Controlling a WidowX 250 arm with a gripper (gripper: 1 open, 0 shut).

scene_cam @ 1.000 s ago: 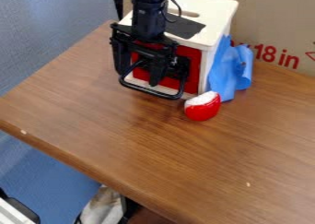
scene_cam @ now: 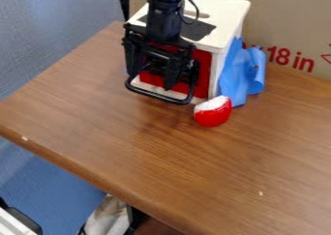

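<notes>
My black gripper [scene_cam: 162, 74] hangs in front of a red and white box [scene_cam: 224, 14] near the back of the wooden table [scene_cam: 116, 152]; its fingertips are too dark to tell open from shut. A red and white ball-like object [scene_cam: 214, 113] rests on the table at the box's front right corner. A crumpled blue cloth [scene_cam: 243, 73] lies against the box's right side.
A cardboard panel [scene_cam: 295, 36] with red print stands behind. The front and right of the tabletop are clear. Beyond the table's left edge is a blue padded surface [scene_cam: 45, 45].
</notes>
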